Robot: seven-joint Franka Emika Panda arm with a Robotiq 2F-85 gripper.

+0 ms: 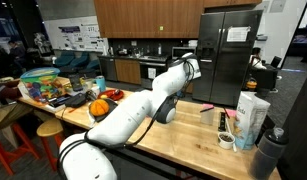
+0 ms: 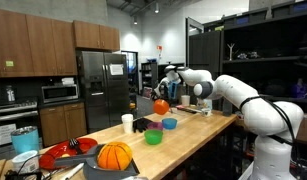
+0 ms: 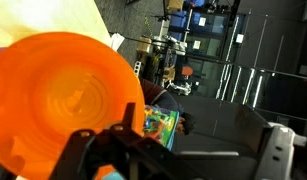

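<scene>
An orange bowl fills the left of the wrist view, close to the camera. My gripper stands open; one dark finger overlaps the bowl's edge, and the other is well apart on the right. Whether that finger touches the bowl, I cannot tell. In exterior view 2 the orange bowl shows under the end of the arm, just above a blue bowl and a purple one in the picture. A green bowl sits nearer. The arm hides the gripper in exterior view 1.
A basketball, a red pan and a white cup stand along the counter. At its other end are a bag, a dark canister and a small white cup. Bare tabletop lies between.
</scene>
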